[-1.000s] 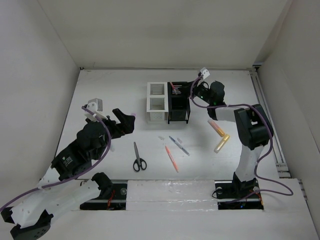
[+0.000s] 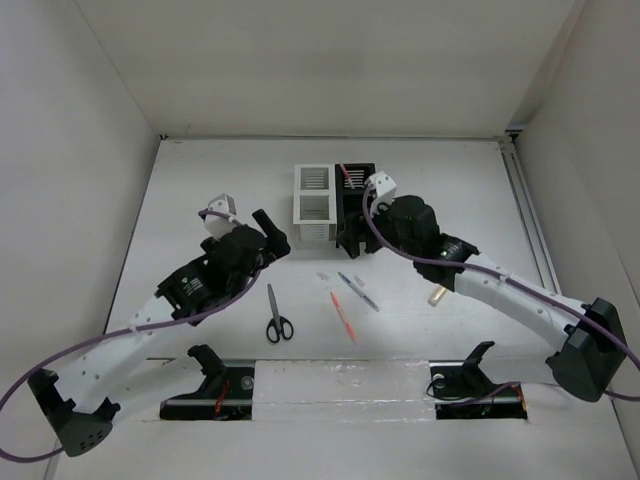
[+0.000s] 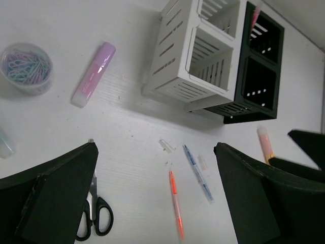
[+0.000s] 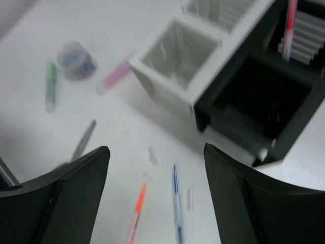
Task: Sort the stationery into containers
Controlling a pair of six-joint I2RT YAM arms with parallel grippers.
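A red pen (image 2: 347, 175) stands tilted in the rear compartment of the black holder (image 3: 246, 56), apart from both grippers. Beside that holder is the white one (image 2: 297, 205). On the table lie an orange pen (image 2: 343, 317), a blue pen (image 2: 358, 291) and black-handled scissors (image 2: 277, 325). My right gripper is open above the table in front of the holders, empty, with the orange and blue pens in view below. The left gripper hangs open over the left side, also empty. A purple highlighter (image 3: 95, 73) shows in the left wrist view.
A round tub of paper clips (image 3: 35, 88) and a green marker (image 4: 51, 86) lie to the left. An orange highlighter (image 3: 265, 144) and a yellow marker (image 2: 438, 295) are on the right, partly hidden by the right arm. Small clear pieces (image 2: 322, 275) lie near the pens.
The left arm has moved right. The red pen stays in the holder.
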